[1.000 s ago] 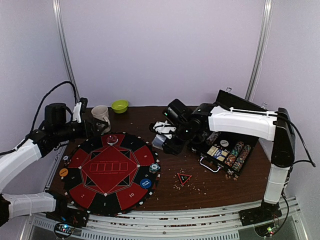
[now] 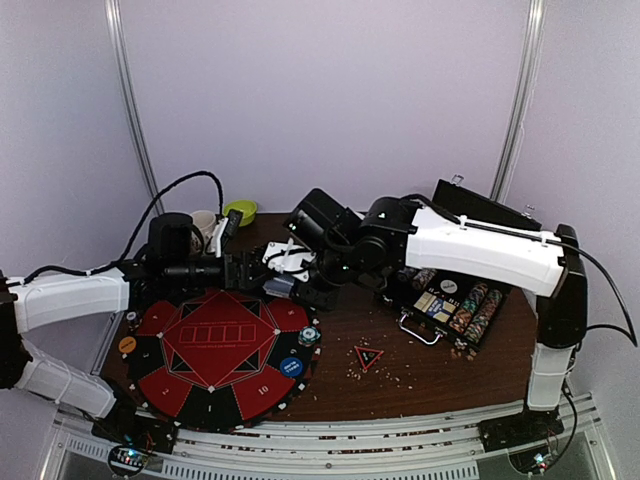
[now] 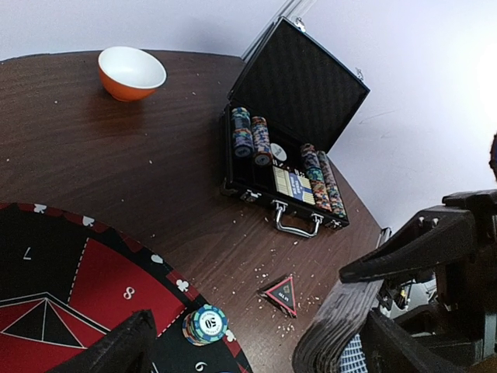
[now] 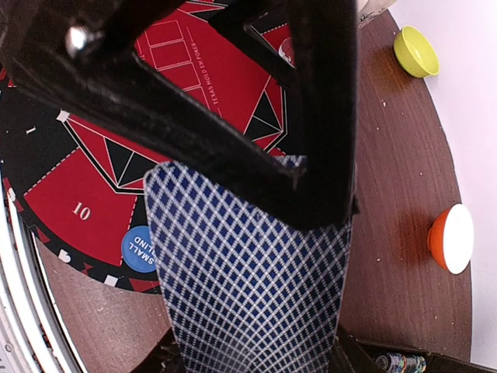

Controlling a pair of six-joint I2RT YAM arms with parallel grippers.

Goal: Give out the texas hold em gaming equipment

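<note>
A deck of cards (image 2: 279, 287) with a blue checked back is held in the air above the back right of the red and black poker mat (image 2: 215, 350). My right gripper holds this deck (image 4: 248, 272), which fills the lower middle of the right wrist view. My left gripper (image 2: 256, 268) stands open, its tips close to the deck. The left wrist view shows the deck's card edges (image 3: 338, 326) near the right-hand finger of that gripper; whether they touch, I cannot tell. On the mat lie a blue small blind button (image 4: 140, 249) and a chip stack (image 3: 206, 325).
The open chip case (image 2: 437, 304) stands at the right. A triangular marker (image 2: 367, 357) lies between it and the mat. At the back are a mug (image 2: 204, 220), a yellow-green bowl (image 2: 241, 210) and an orange-white bowl (image 3: 130, 71). Bare table lies at the front right.
My left gripper has moved right, from beside the mug to the deck. My right gripper has moved left with the deck in it, so the two grippers now meet over the mat.
</note>
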